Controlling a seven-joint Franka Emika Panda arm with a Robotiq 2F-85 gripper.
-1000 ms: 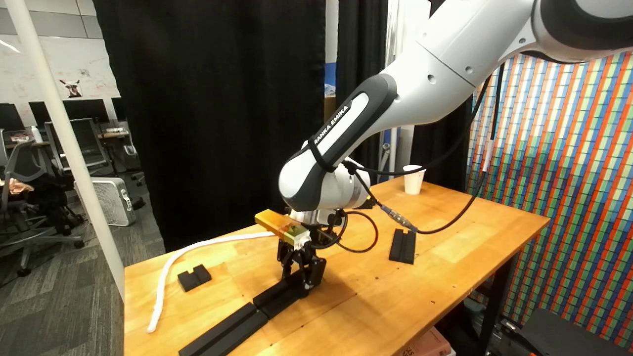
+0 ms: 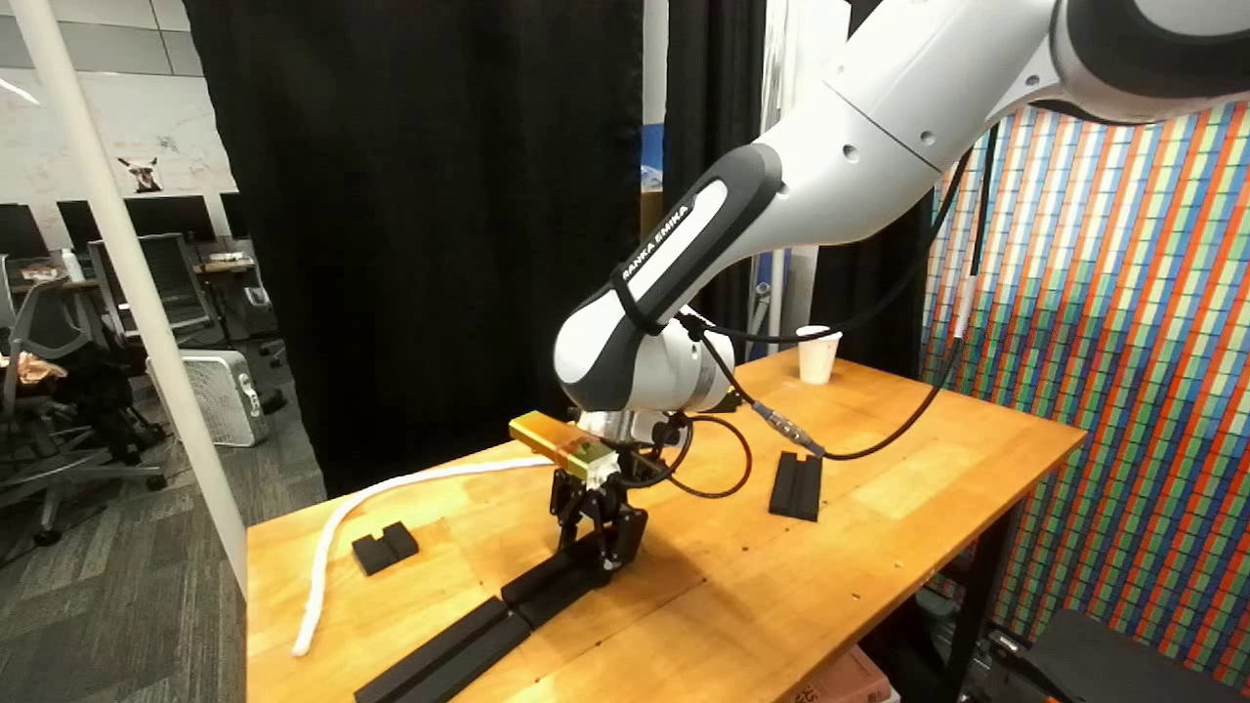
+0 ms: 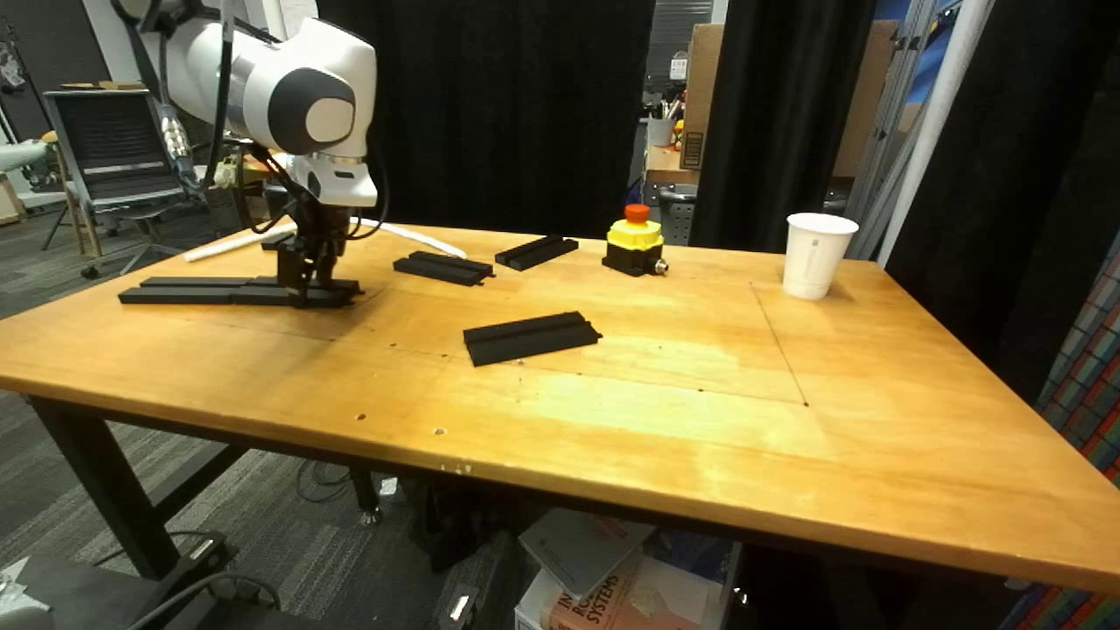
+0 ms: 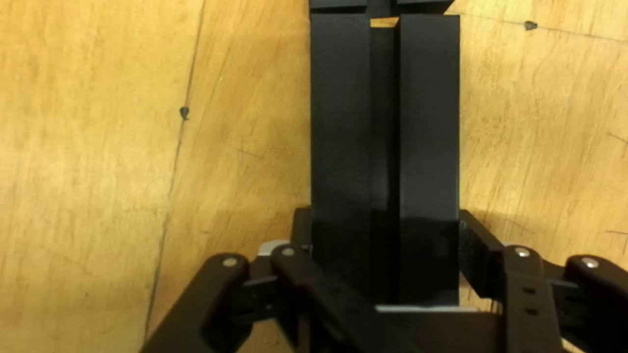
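Low on the table, my gripper is shut on a black grooved block (image 4: pixel 430 117), one finger against each long side. The block lies lengthwise in the wrist view, its near end hidden by the gripper. Its far end meets a second black grooved piece (image 2: pixel 445 656), roughly in line with it; a small gap with wood showing is visible at the groove between them. In exterior view 2 the two pieces look like one long strip under the gripper.
More black grooved blocks lie loose: one (image 3: pixel 530 338) mid-table, two farther back (image 3: pixel 443 268), and a short one (image 2: pixel 384 547) on the left. A white cord (image 2: pixel 322 551), an emergency stop (image 3: pixel 634 243) and a paper cup (image 3: pixel 819 255) stand clear. The table's right side is free.
My arm and gripper have shifted very slightly to the right in exterior view 1. The black pieces look almost unmoved, and the gripper is still around the same block.
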